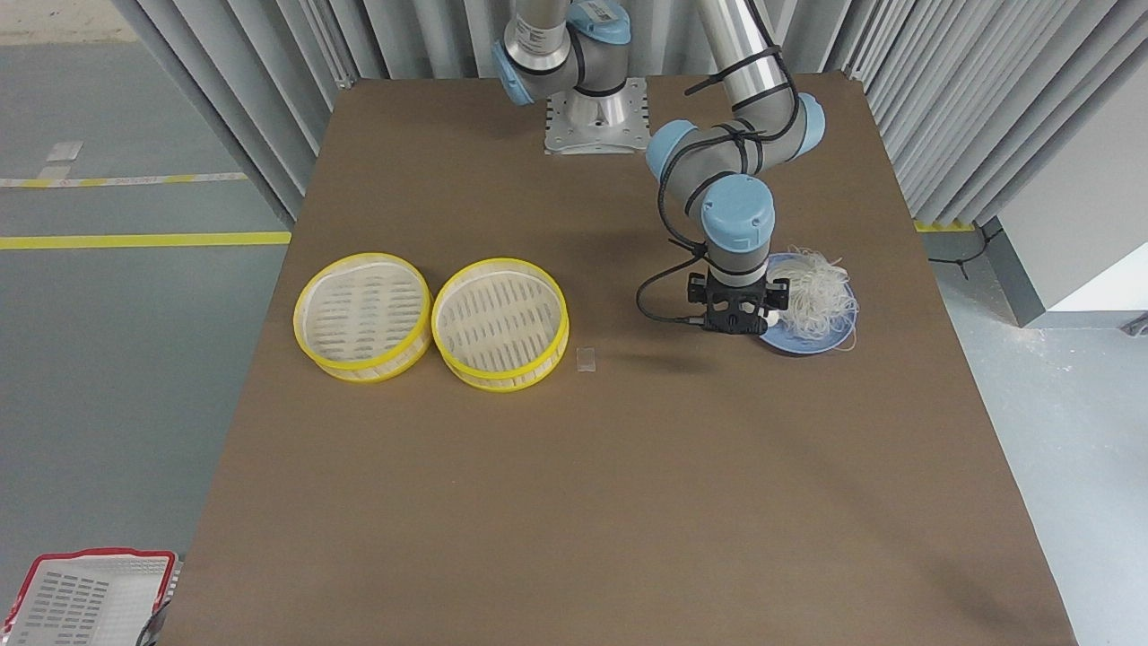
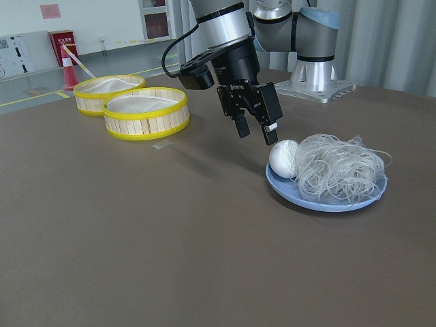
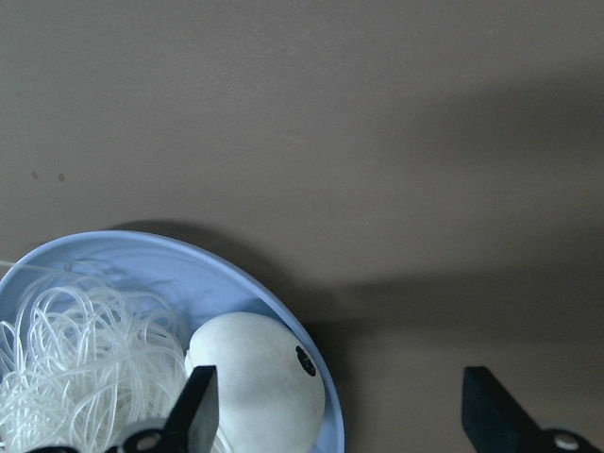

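A blue plate (image 2: 320, 204) on the right of the table holds a tangle of white noodle-like strands (image 2: 340, 167) and a white ball-shaped item (image 2: 283, 159) with a dark spot, seen in the wrist view. The black gripper (image 2: 256, 129) hangs just above and left of the white item, open, with nothing between its fingers. In the wrist view its fingers straddle the area at the white item's right half. In the front view the arm hides the white item almost entirely.
Two yellow-rimmed round steamer baskets (image 1: 500, 323) stand left of the arm. The front of the table is clear. The base of the robot's own arm (image 1: 597, 129) stands at the back.
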